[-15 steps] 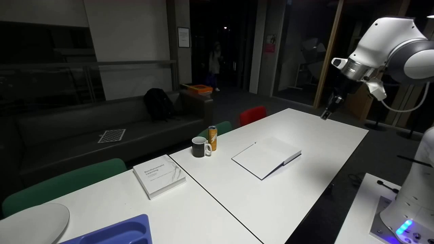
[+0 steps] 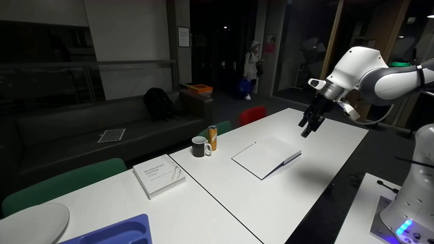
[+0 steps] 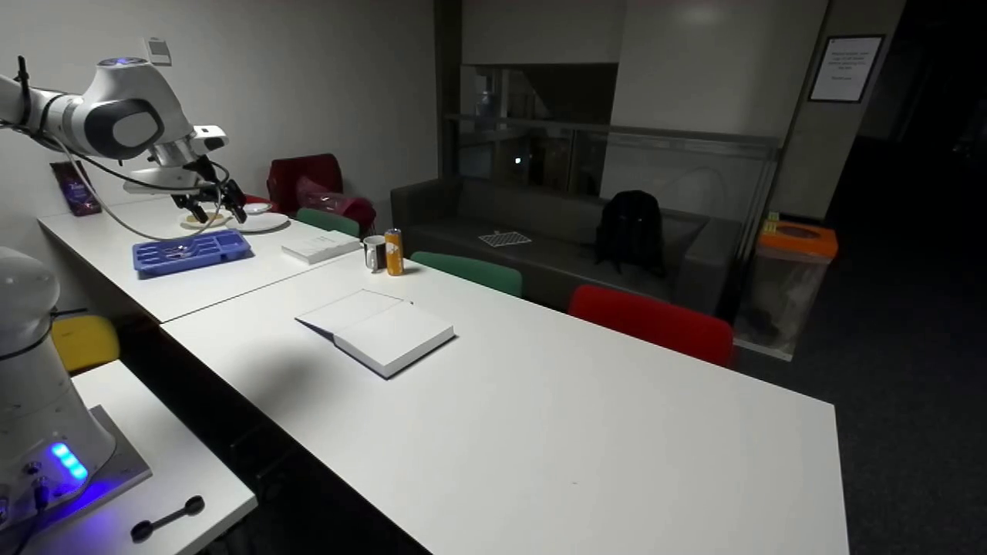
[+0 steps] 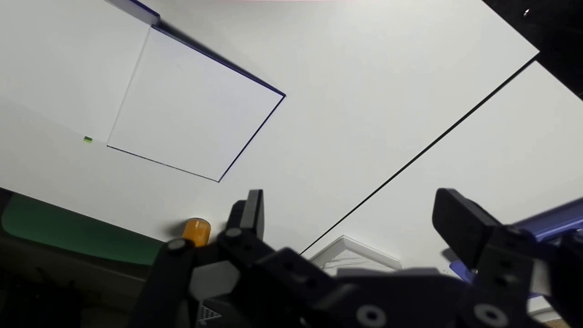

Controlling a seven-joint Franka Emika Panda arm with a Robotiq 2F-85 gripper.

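My gripper (image 2: 307,128) hangs in the air above the table, its two fingers spread wide in the wrist view with only empty space between them. An open book (image 2: 264,156) lies on the white table, blank pages up, below and to the left of the gripper in exterior view 1. Its raised cover edge (image 4: 218,60) shows in the wrist view. A black-and-white mug (image 2: 199,147) stands beside an orange can (image 2: 212,138) near the far edge. The closed white book (image 2: 159,175) lies flat beside the table seam. Nothing touches the gripper.
A blue tray (image 3: 191,254) sits on the other table, with a plate (image 3: 263,222) and a dark packet (image 3: 75,189) farther back. Green and red chairs line the far side. The table end beyond the open book (image 3: 601,444) is clear.
In exterior view 1 my arm has come down and to the left, nearer the open book. The tabletop objects have not moved. A person in the background has walked right.
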